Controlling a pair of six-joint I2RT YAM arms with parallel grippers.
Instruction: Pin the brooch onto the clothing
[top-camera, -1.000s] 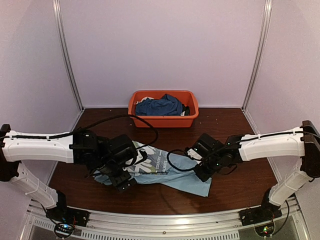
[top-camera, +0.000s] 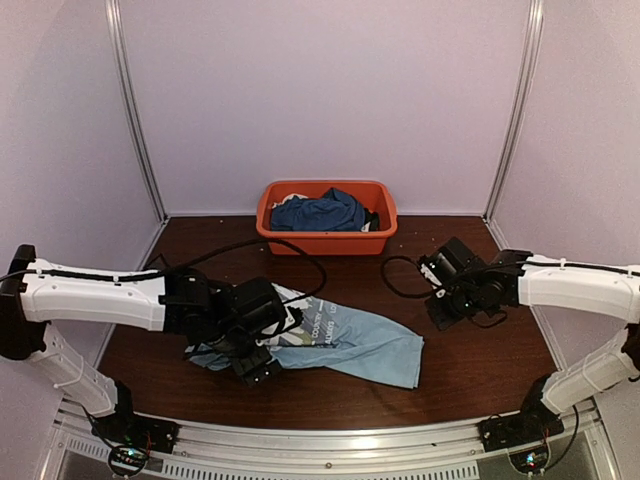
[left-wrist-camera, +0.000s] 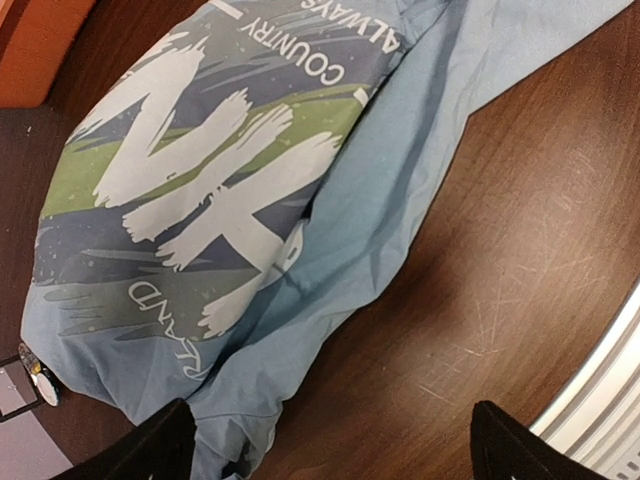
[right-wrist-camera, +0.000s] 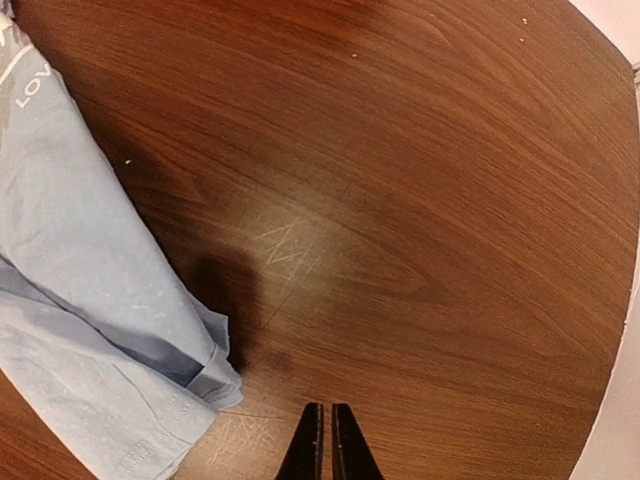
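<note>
A light blue garment (top-camera: 370, 345) with a printed panel of white letters lies loosely folded on the table. Its print (left-wrist-camera: 220, 190) fills much of the left wrist view. My left gripper is open over the garment's near edge, with nothing between its fingers. Off to the right of the cloth, my right gripper is shut over bare wood, its fingers almost together and nothing visible between them. A small shiny, multicoloured item (left-wrist-camera: 39, 376) shows at the left wrist view's left edge. I cannot tell whether it is the brooch.
An orange bin (top-camera: 328, 243) with dark blue cloth (top-camera: 320, 211) inside stands at the back. Bare wood (right-wrist-camera: 430, 250) lies to the right of the garment. Walls close in the sides, and a white metal rail (top-camera: 330, 435) runs along the front.
My right gripper has moved right and slightly back, from above the garment's right end to clear of it. The left gripper has shifted only a little. The garment's right end is almost unchanged.
</note>
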